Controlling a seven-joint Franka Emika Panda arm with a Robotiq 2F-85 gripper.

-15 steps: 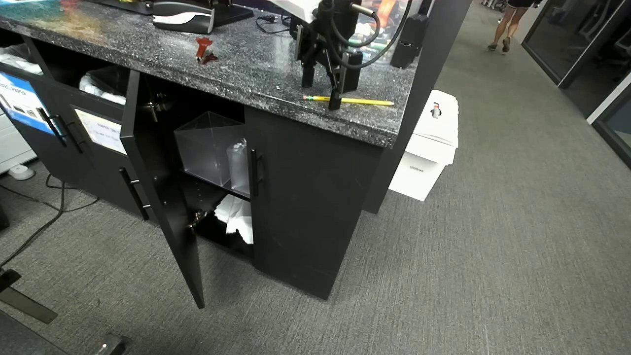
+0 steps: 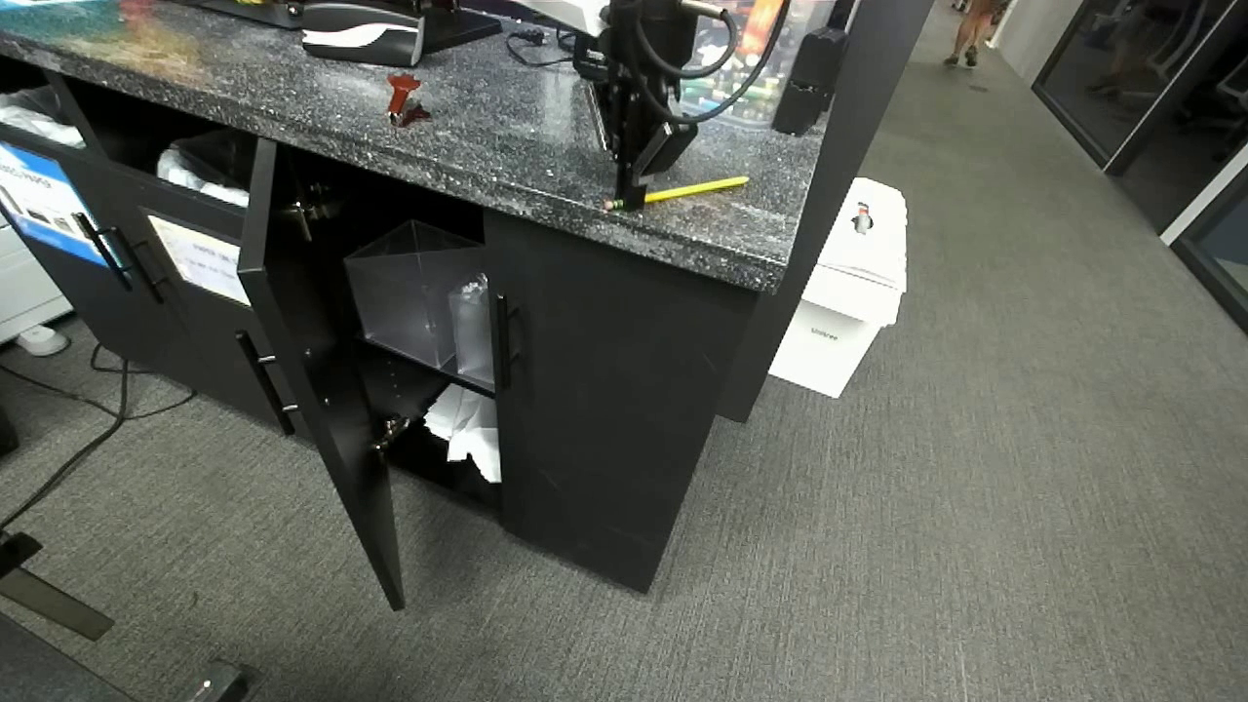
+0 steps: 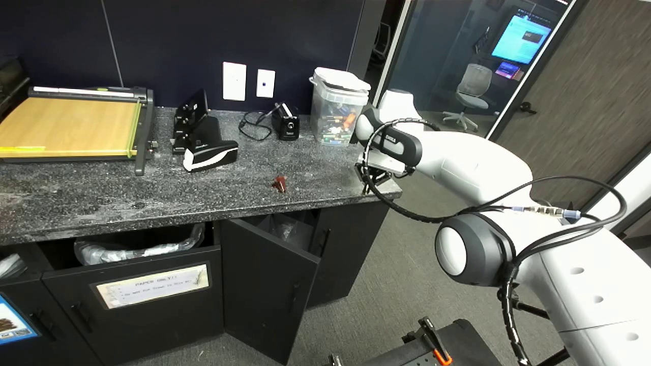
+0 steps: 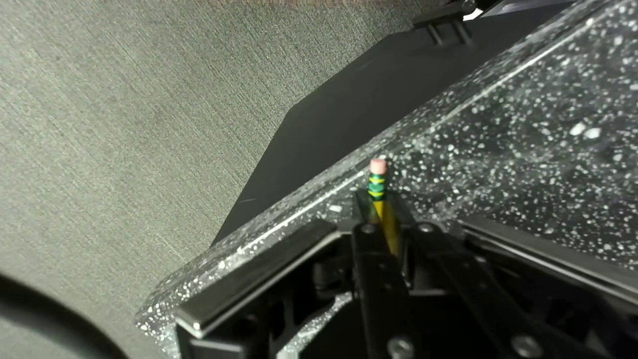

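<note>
A yellow pencil [image 2: 699, 189] is at the counter's front right corner, its length angled slightly away from the front edge. My gripper [image 2: 632, 201] is shut on it close to the eraser end. In the wrist view the pink eraser and green band of the pencil [image 4: 377, 180] poke out past the fingertips [image 4: 363, 206], while its shaft runs back between them. Whether the pencil touches the countertop cannot be told. The second exterior view has the gripper [image 3: 367, 189] over the same corner, with the pencil not discernible there.
A red-brown clip-like object [image 2: 404, 98] lies on the counter [image 2: 503, 140], with a black stapler [image 2: 363, 33] behind it. One cabinet door [image 2: 322, 386] hangs open below. A tub of markers [image 3: 339, 107] stands at the back. Beside the counter's end is a white bin [image 2: 837, 292].
The gripper has gone from open around the pencil to shut on it. The pencil has turned, its far end swinging away from the counter's front edge.
</note>
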